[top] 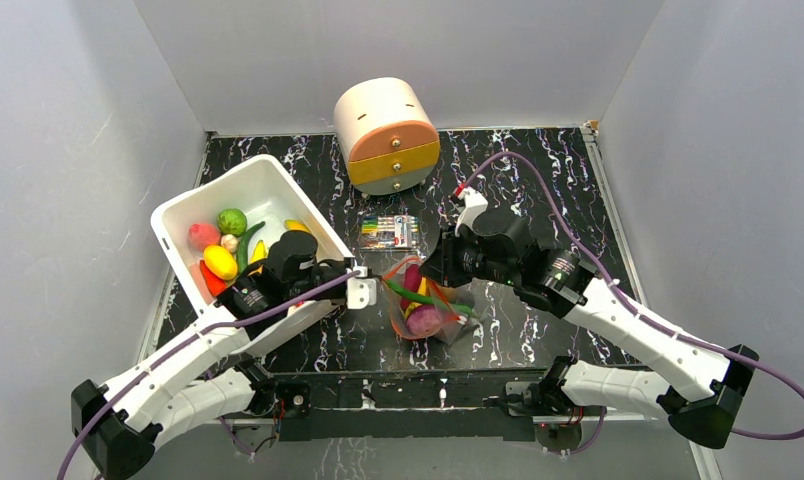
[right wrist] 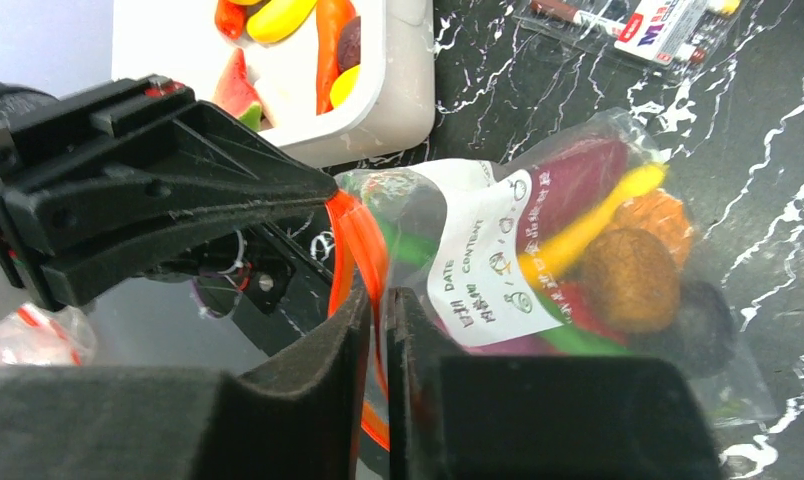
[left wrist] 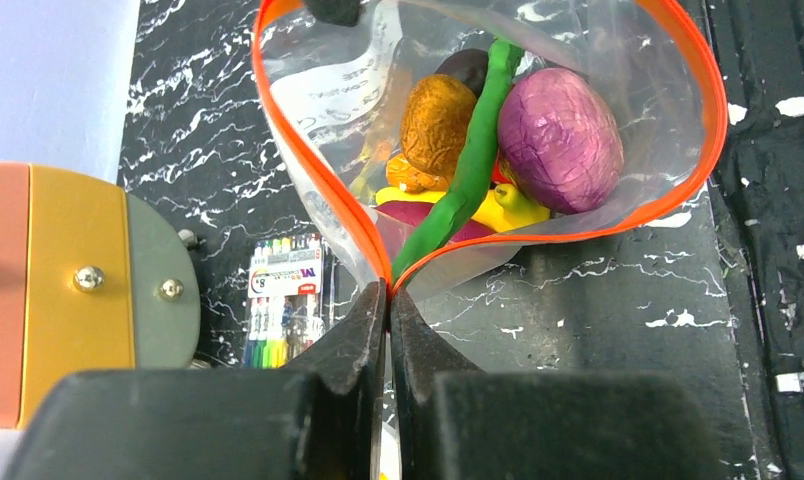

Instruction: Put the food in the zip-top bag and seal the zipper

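The clear zip bag (top: 428, 320) with an orange zipper rim lies at the table's front centre. The left wrist view shows purple round food (left wrist: 560, 140), a green long piece (left wrist: 458, 190), brown and yellow pieces inside its wide mouth. My left gripper is shut on the bag's orange rim at one corner. My right gripper has its fingers at the orange strip on the other side; whether they grip it is unclear. The white bin (top: 178, 226) at left holds more food.
A marker pack (top: 389, 233) lies behind the bag. A drawer cylinder (top: 386, 115) stands at the back centre. Open table is at the right, partly under my right arm.
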